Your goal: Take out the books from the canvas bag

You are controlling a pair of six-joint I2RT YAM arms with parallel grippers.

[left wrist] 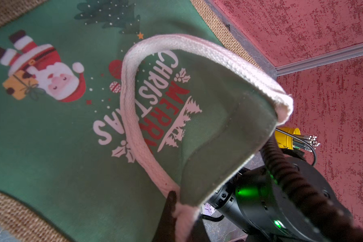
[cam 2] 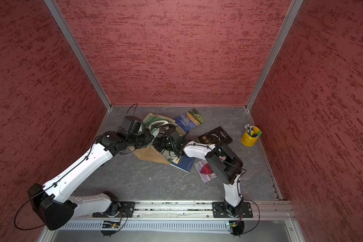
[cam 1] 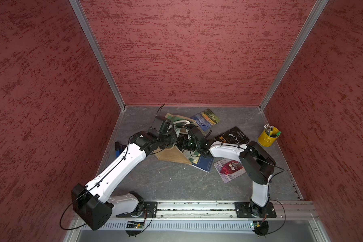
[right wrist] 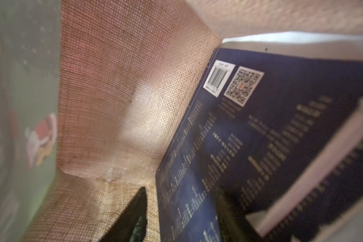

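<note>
The canvas bag (cam 1: pixel 171 156) lies on the table, burlap outside with a green Christmas panel (left wrist: pixel 80 153). My left gripper is shut on the bag's white handle (left wrist: pixel 127 100). Inside the bag, my right gripper is part open. Its fingers (right wrist: pixel 133 217) straddle, in the right wrist view, the edge of a dark blue book (right wrist: pixel 213 149) standing against the burlap; contact cannot be told. Outside lie a blue-and-yellow book (cam 1: pixel 207 118), a black book (cam 1: pixel 234 136), a pink-and-purple one (cam 1: pixel 230 170) and a blue one (cam 1: pixel 204 163) by the bag.
A yellow pen cup (cam 1: pixel 266 140) stands at the right. Something black and blue (cam 1: pixel 117 149) sits at the left, partly behind the left arm. The front of the grey table (cam 1: pixel 181 183) is clear.
</note>
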